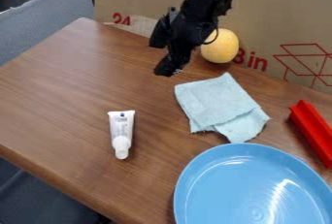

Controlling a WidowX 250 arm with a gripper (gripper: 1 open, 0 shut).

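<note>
My black gripper [170, 52] hangs at the upper middle, over the table just left of a yellow round object [223, 47]; its fingers look apart, with nothing visible held. The yellow object sits at the back, partly behind the arm. A folded light blue cloth [220, 107] lies below and right of the gripper. A white tube [122, 134] lies at the left middle. A red block [312, 131] is at the right edge, and a blue plate [250, 194] is at the bottom right.
The wooden table [65, 87] is otherwise clear on the left and at back left. A cardboard panel [285, 24] stands along the back. The table's left edge drops to a dark area.
</note>
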